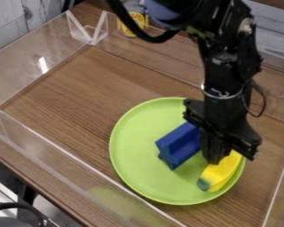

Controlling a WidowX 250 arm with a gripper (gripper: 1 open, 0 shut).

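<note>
A green plate (145, 168) lies on the wooden table at lower centre right. On it are a blue block (177, 144) and, to its right, a yellow object (222, 173) with a dark green end toward the front. My black gripper (216, 146) hangs low over the plate, between and above these two things, its lower part covering parts of both. Its fingertips are hard to make out against the dark body, and whether anything sits between them is hidden.
Bare table (79, 97) spreads to the left of the plate, bordered by clear plastic edges. A yellow item (135, 22) stands at the back left.
</note>
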